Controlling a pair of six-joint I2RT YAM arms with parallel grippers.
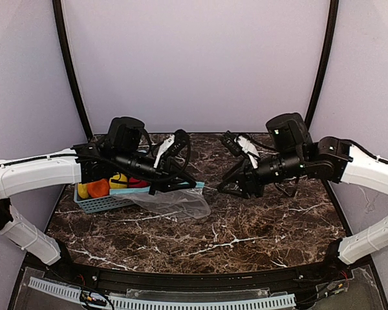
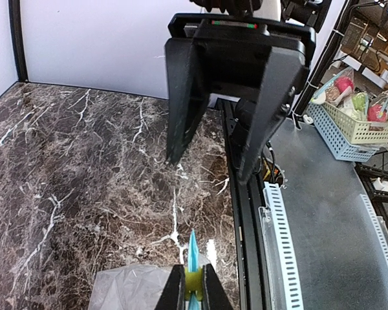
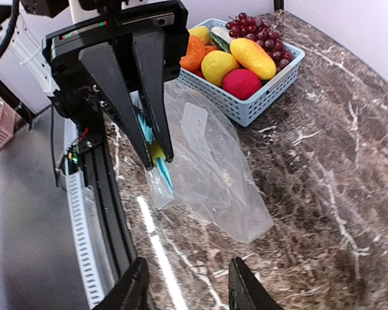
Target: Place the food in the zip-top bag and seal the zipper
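The clear zip bag (image 1: 168, 201) hangs from my left gripper (image 1: 184, 181), which is shut on its light-blue zipper strip (image 2: 193, 245); a yellow piece on the strip shows between the fingers. In the right wrist view the bag (image 3: 207, 168) spreads below the strip. My right gripper (image 1: 236, 184) stands part open just right of the bag's zipper end, its fingertips (image 3: 137, 278) apart with nothing visible between them. In the left wrist view it looms above the strip's end.
A blue basket (image 3: 252, 106) of food, with grapes, a yellow mango, a red fruit and others, sits at the left behind the bag. The marble table (image 1: 258, 239) is clear in the front and right.
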